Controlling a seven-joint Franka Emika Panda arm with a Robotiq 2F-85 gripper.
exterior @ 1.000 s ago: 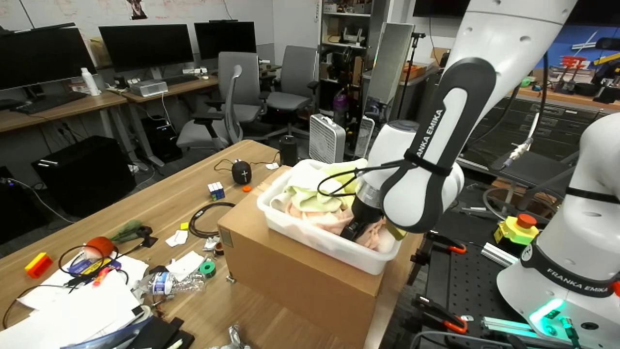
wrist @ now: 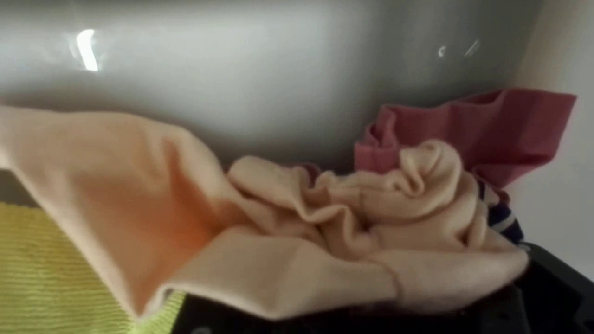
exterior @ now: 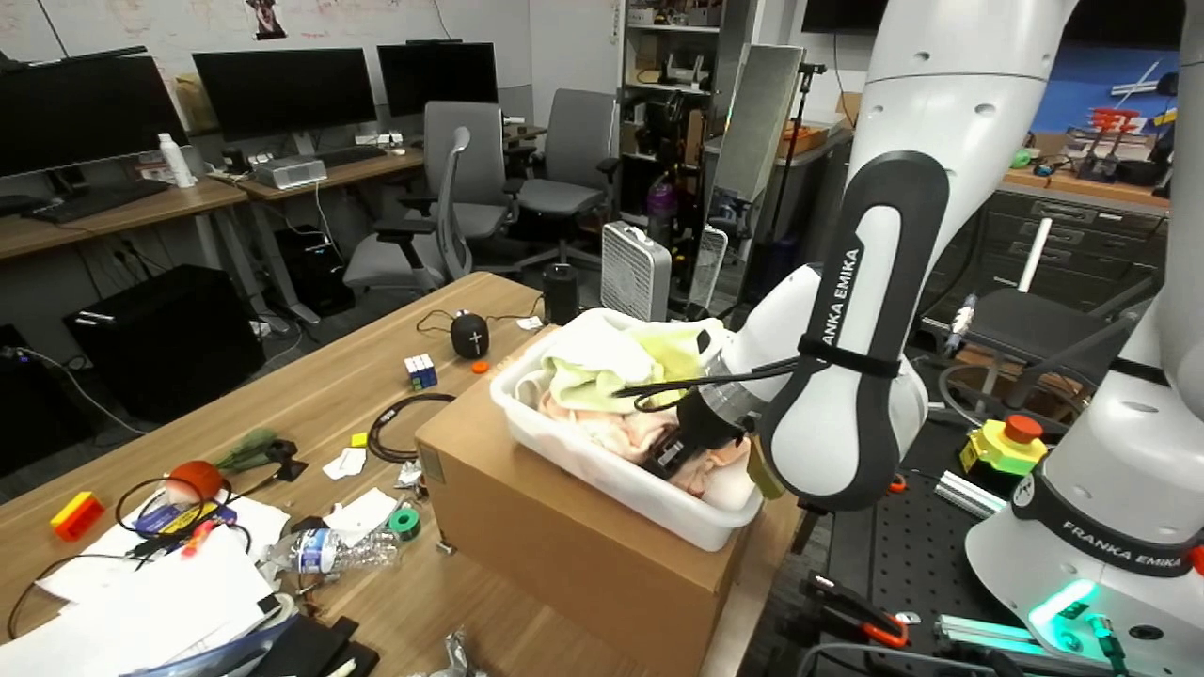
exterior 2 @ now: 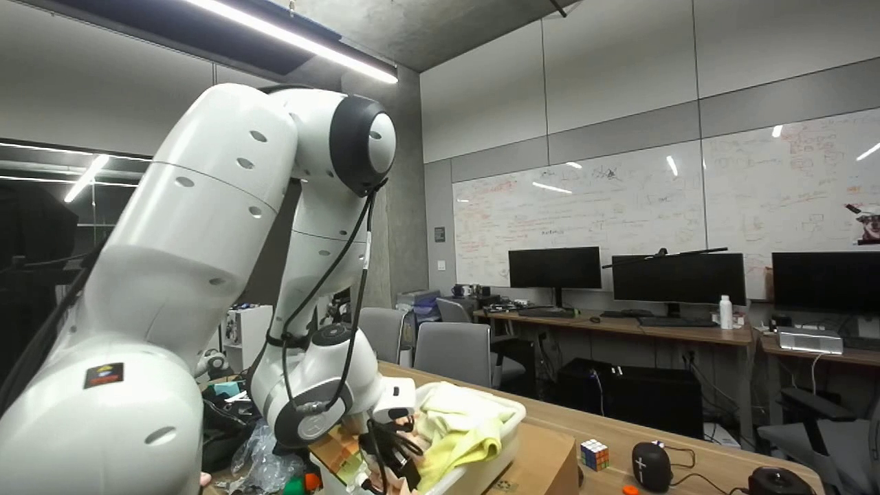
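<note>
A white plastic bin (exterior: pixel 615 474) holds a heap of cloths, with a pale green and yellow cloth (exterior: pixel 593 378) on top and peach cloth (exterior: pixel 609 431) lower down. My gripper (exterior: pixel 663 457) reaches down at a slant into the bin's near right part, among the peach folds. In the wrist view, bunched peach cloth (wrist: pixel 289 272) lies over the black fingers (wrist: pixel 557 284), hiding most of them and the gap between. Whether any cloth is pinched cannot be seen. Behind it are a dark pink cloth (wrist: pixel 518 131) and the bin's glossy wall; ribbed yellow cloth (wrist: pixel 44 261) shows at lower left.
The bin stands on a cardboard box (exterior: pixel 587 553) on the wooden table. Left of it lie a puzzle cube (exterior: pixel 419 371), a black speaker (exterior: pixel 469 335), a coiled cable (exterior: pixel 406 429), a plastic bottle (exterior: pixel 327 553) and papers. Bare tabletop shows between these items.
The hand has tilted and shifted slightly left and nearer the camera. The bin has slid and turned a little on the box, its near right corner now lower in view; the box has shifted slightly left.
</note>
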